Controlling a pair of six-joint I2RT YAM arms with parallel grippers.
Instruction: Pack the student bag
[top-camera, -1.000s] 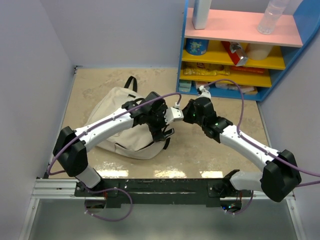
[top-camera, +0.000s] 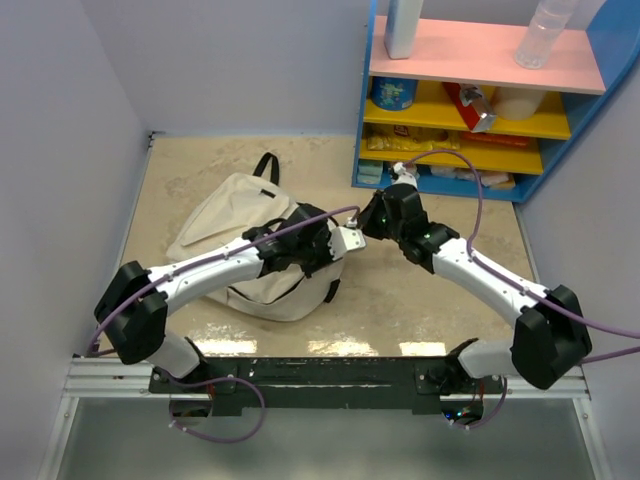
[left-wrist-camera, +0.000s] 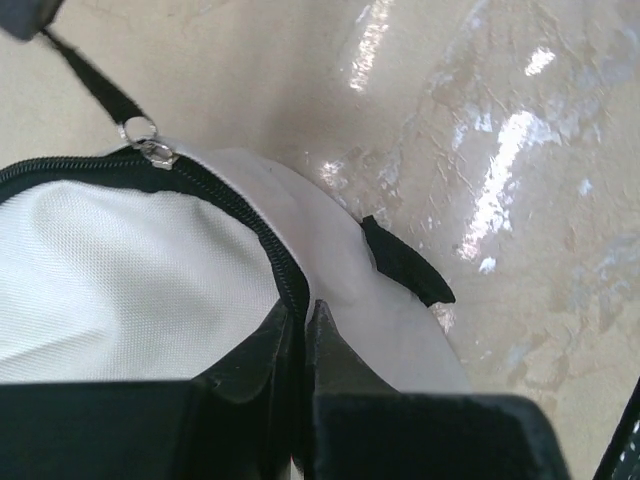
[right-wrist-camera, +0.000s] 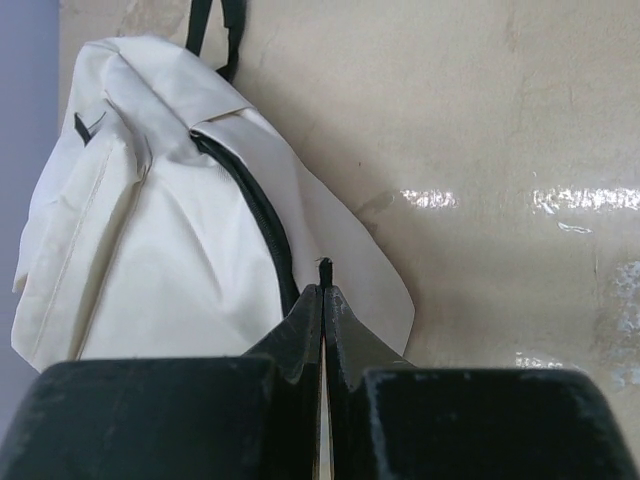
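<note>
The white fabric bag lies on the worktop, its dark zipper running along its right part. My left gripper is shut on the bag's zipper edge; the metal zipper slider lies up-left of it. My right gripper is shut above the bag's right side, a thin dark strip showing at its tips; in the left wrist view a black pull tape runs from the slider up toward a dark tip at the top-left corner, apparently held by the right gripper.
A blue shelf unit with pink and yellow shelves of packages and containers stands at the back right. The worktop is clear at front right. Walls border both sides.
My left gripper and arm have shifted slightly on the bag's edge. The right arm has moved slightly leftward at its elbow, its gripper nearly in place.
</note>
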